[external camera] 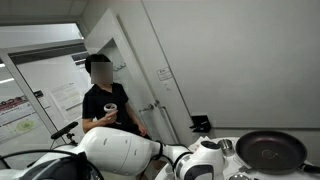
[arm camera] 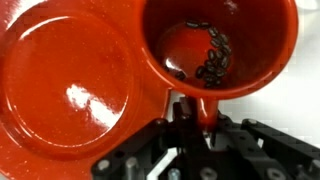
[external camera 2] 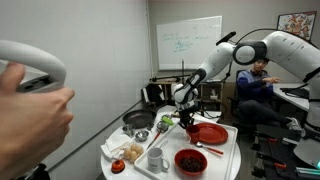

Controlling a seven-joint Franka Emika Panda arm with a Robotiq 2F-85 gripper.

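Note:
In the wrist view a red cup (arm camera: 225, 60) holds several dark beans (arm camera: 210, 65) at its bottom. My gripper is shut on the cup's handle (arm camera: 207, 108), which stands between the fingers. Beside the cup, at the left of that view, lies an empty red plate (arm camera: 70, 85). Across the table in exterior view 2, my arm reaches down with the cup (external camera 2: 193, 130) close to the plate (external camera 2: 209, 133); the gap beneath the cup is hard to judge. The gripper's fingers are hidden in exterior view 1.
A red bowl (external camera 2: 188, 163) with dark contents sits near the table's front, with a white mug (external camera 2: 156, 160) left of it and a red spoon (external camera 2: 207, 148) behind. A dark pan (external camera: 271, 151) stands at the far side. A person (external camera: 105, 100) is behind the arm.

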